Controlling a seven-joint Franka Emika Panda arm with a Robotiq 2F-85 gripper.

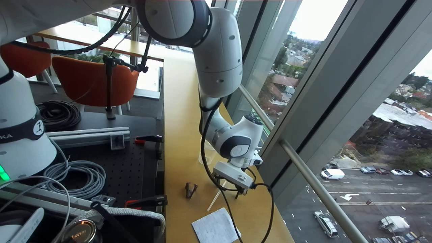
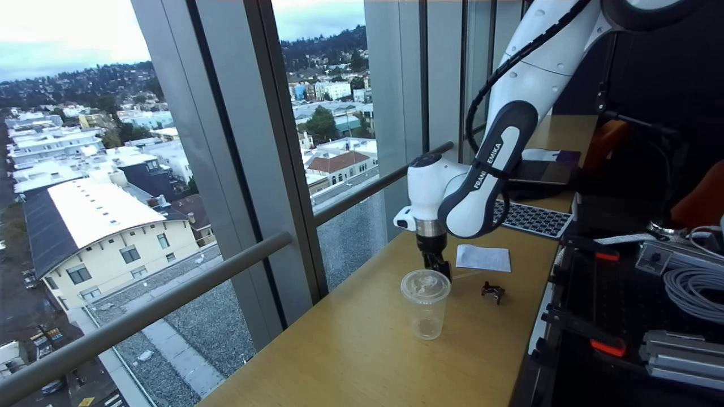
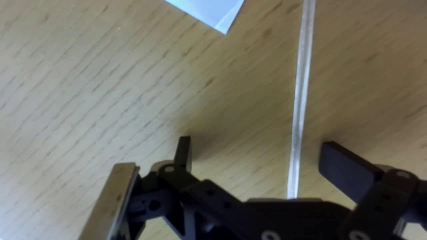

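Note:
A clear thin straw lies on the wooden table, running between the spread fingers of my gripper in the wrist view. It is closer to the right finger than to the left one, and neither appears to grip it. My gripper is open, low over the tabletop. In exterior view 2, a clear plastic cup with a lid stands upright in front of the gripper. In exterior view 1 the arm partly hides that cup, while one end of the straw shows beside the gripper.
A white sheet of paper lies flat beyond the gripper. The small dark clip-like object rests toward the inner table edge. A metal rail runs along the window side. Bare table spreads in front of the cup.

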